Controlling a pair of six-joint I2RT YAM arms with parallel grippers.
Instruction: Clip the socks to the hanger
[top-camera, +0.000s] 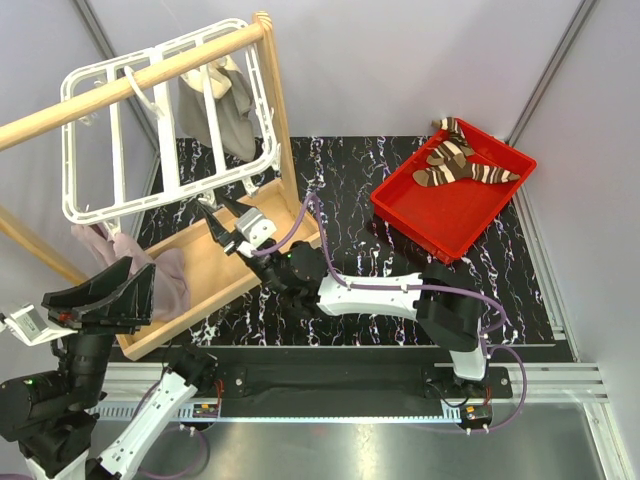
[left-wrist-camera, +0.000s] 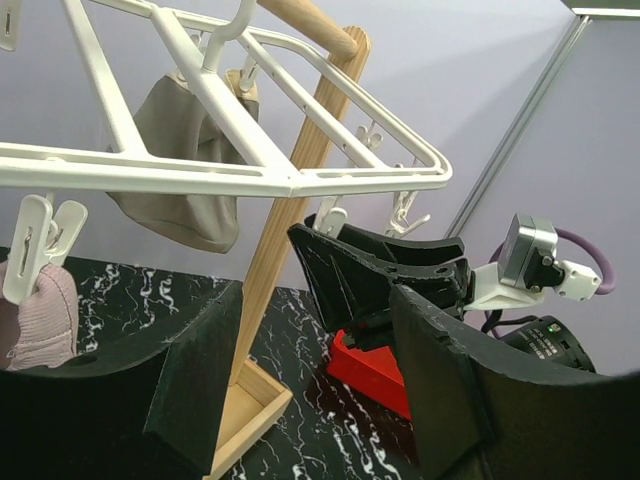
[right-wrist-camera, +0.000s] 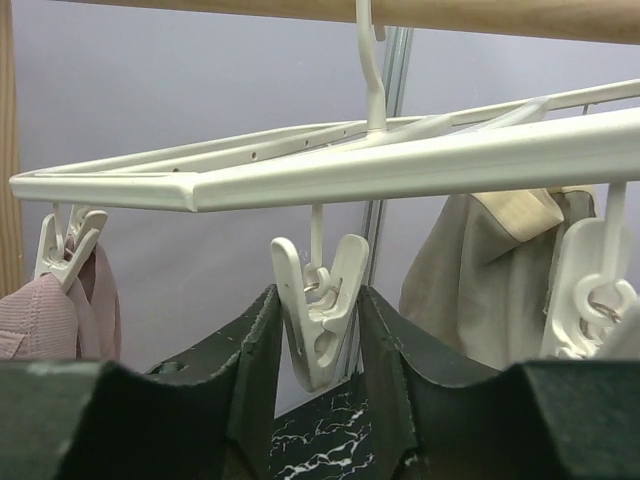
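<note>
A white hanger (top-camera: 170, 190) hangs from a wooden rail, with clips along its edge. One empty clip (right-wrist-camera: 318, 310) hangs between the fingers of my right gripper, which sit close against both its sides; I cannot tell whether they grip it. A grey sock (left-wrist-camera: 180, 160) hangs from the hanger's far side and a pink sock (right-wrist-camera: 45, 315) from a clip at its left end. Two brown-and-white striped socks (top-camera: 465, 172) lie in the red tray (top-camera: 440, 235). Below the hanger's near left corner, my left gripper (top-camera: 137, 268) is open and empty.
The wooden stand's upright (top-camera: 277, 110) rises close to my right gripper, above the wooden base tray (top-camera: 215, 265). More empty clips (left-wrist-camera: 405, 212) hang near the right one. Dark marbled table between base and red tray is mostly clear.
</note>
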